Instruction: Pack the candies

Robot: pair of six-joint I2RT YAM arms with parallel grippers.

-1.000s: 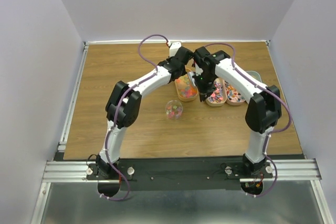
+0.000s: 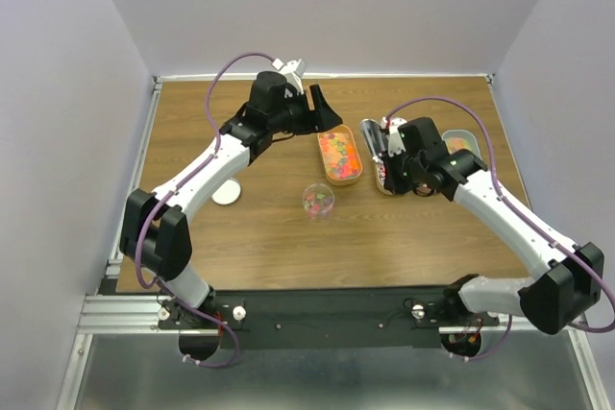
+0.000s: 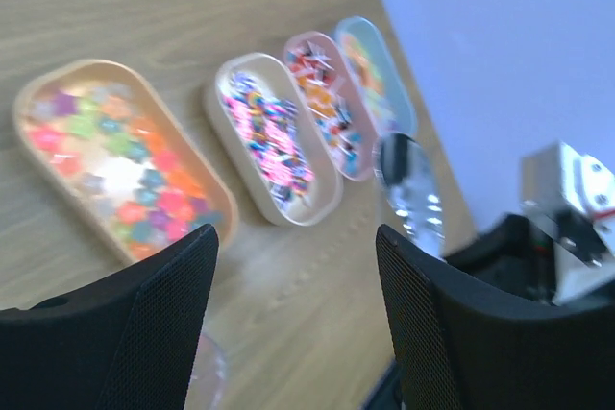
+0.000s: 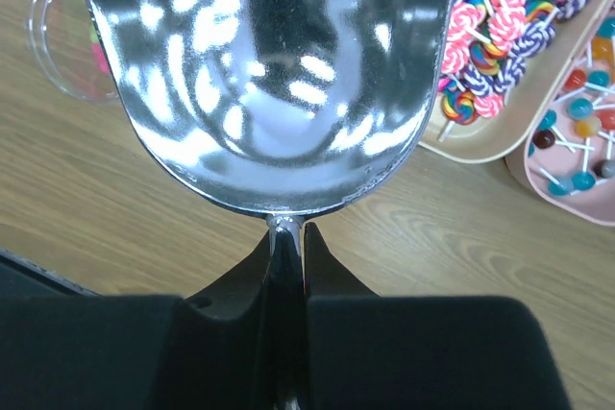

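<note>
My left gripper hangs open above the back of the gummy tray, its two fingers apart in the left wrist view with nothing between them. My right gripper grips the handle of a shiny metal scoop, which is above the table. A cream tray of swirl lollipops sits right of the gummy tray, beside a pink tray of round lollipops. A clear round container with a few candies stands in front of the gummy tray.
A light blue tray stands at the right end of the row. A white disc lies at the left. The left and front of the table are mostly free.
Both arms have drawn apart: my left gripper has moved left and up, and my right gripper with the scoop has moved right and toward the front.
</note>
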